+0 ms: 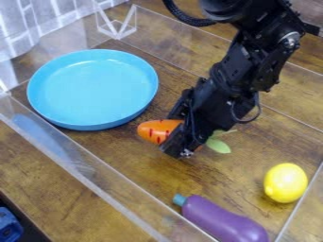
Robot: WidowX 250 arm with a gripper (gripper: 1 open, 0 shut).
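Observation:
My black gripper [179, 134] is shut on an orange toy carrot [155, 130] near the middle of the view, holding it just right of the blue plate. Part of the carrot is hidden by the fingers, and its green leaves [217, 146] show to the right. The blue plate [91, 87] lies at the upper left. A yellow lemon [285, 183] sits at the right, and a purple eggplant [228, 221] lies at the bottom right.
Clear plastic walls run along the left and lower left. A small blue object [7, 227] is at the lower left edge. Bare wooden surface [127, 180] lies below the plate.

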